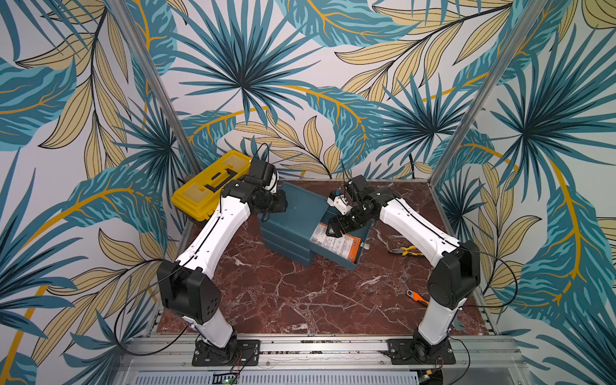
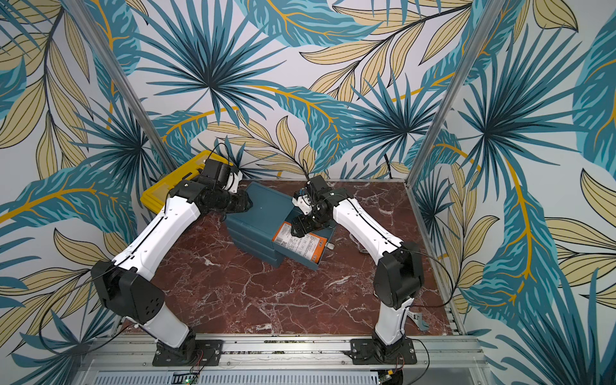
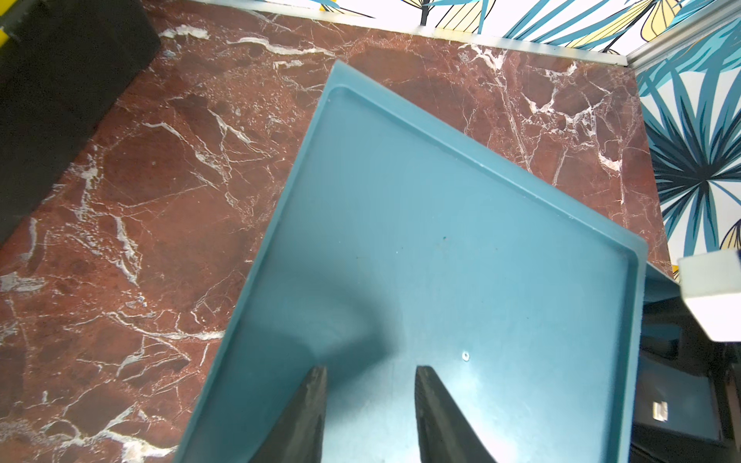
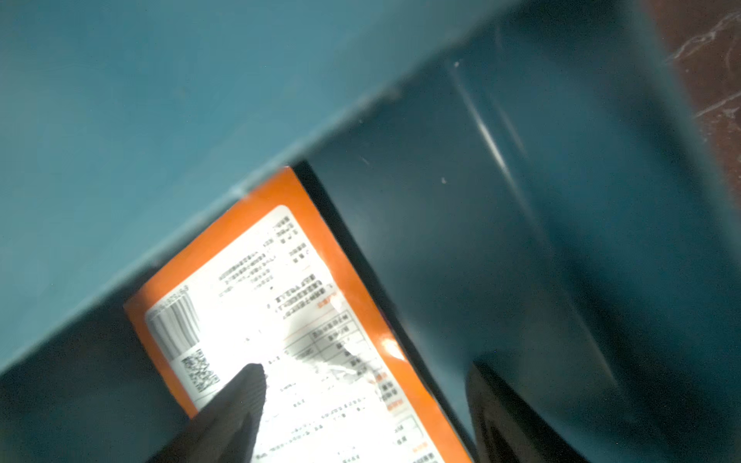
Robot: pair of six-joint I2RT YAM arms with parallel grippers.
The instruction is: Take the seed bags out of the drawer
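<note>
A blue drawer unit (image 1: 288,211) stands mid-table with its drawer (image 1: 353,260) pulled out to the right. An orange-edged seed bag (image 4: 285,324) lies inside the drawer, its far corner near the unit's body. My right gripper is open and low over the drawer, fingers either side of the bag's right part, nothing held. My left gripper hangs over the unit's top, fingers apart with nothing between them.
A yellow toolbox (image 1: 208,183) sits at back left. Pliers (image 1: 404,251) and an orange-handled tool (image 1: 417,297) lie to the right. The table front is clear.
</note>
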